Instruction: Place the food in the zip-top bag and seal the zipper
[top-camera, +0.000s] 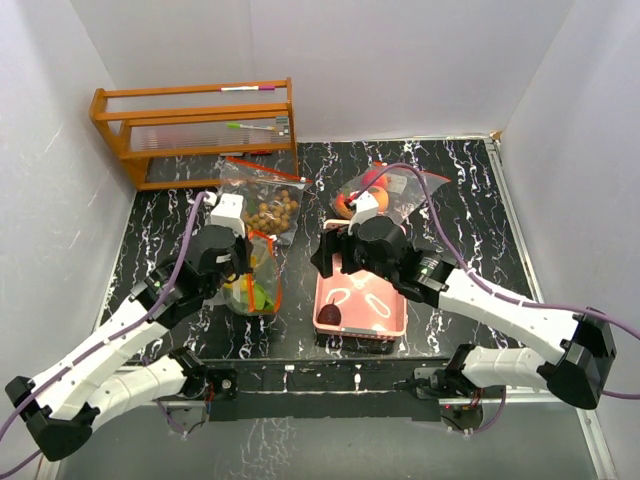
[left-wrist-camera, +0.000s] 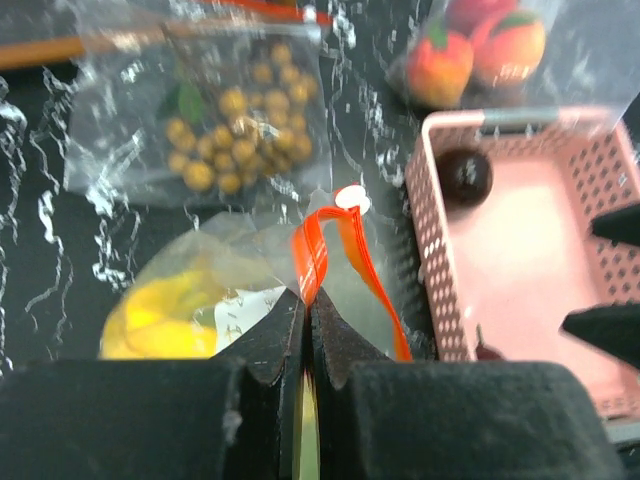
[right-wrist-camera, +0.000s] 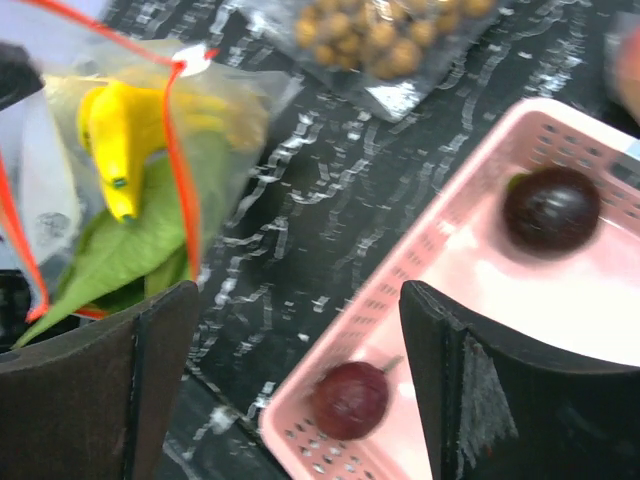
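A zip top bag (top-camera: 260, 290) with orange zipper, holding yellow and green food (right-wrist-camera: 130, 160), hangs at centre-left. My left gripper is shut on the bag's top edge at the orange zipper. My right gripper stands open over the pink basket (top-camera: 365, 300), to the right of the bag, with nothing between its fingers. In the basket lie a dark round fruit (right-wrist-camera: 550, 210) and a smaller dark red one (right-wrist-camera: 350, 400).
Behind lie a bag of small yellow-brown fruits (top-camera: 270, 200) and a bag of peaches (left-wrist-camera: 495, 45). A wooden rack (top-camera: 140, 150) stands at the back left.
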